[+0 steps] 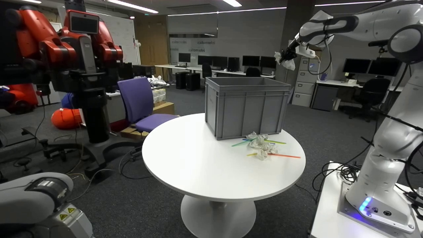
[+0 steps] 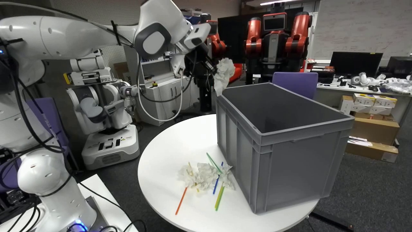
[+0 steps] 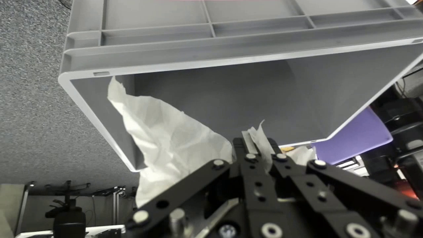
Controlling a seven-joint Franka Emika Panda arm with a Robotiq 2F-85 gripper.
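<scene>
A crumpled white tissue is pinched in my gripper, which is shut on it; a large flap hangs off to the left in the wrist view. In exterior view 2 the tissue hangs near the top left corner of the big grey crate. Seen from exterior view 1, my gripper is higher than the crate's rim, towards its right end. The crate's visible interior looks empty.
Beside the crate, on the round white table, lie several crumpled tissues among coloured sticks, including an orange stick and a blue stick. The table's left half is clear. A purple chair stands behind.
</scene>
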